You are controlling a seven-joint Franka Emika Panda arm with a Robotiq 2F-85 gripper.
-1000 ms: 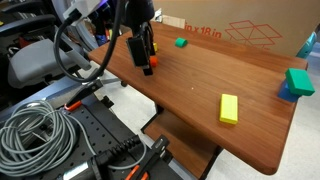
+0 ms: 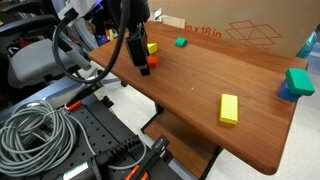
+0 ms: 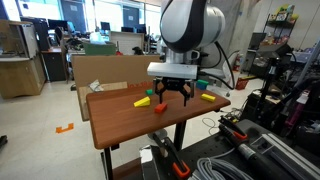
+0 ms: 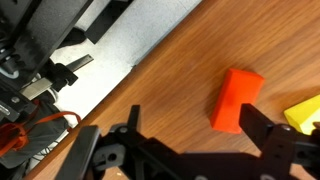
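Observation:
An orange-red block lies flat on the wooden table. In the wrist view it sits beside and partly beyond the right finger, off-centre from the gap. My gripper is open above the table, fingers wide apart, mostly bare wood between them. From exterior view 2, the gripper points down just above the same red block. In exterior view 1 the block shows just behind a dark finger.
A yellow block lies near the red one. Farther off are a green block, another yellow block, and a green block over a blue block. The table's middle is clear; its front edge runs close by the gripper.
The arm and gripper have shifted left in exterior view 1, showing more of the yellow block behind. The blocks appear to stay in place.

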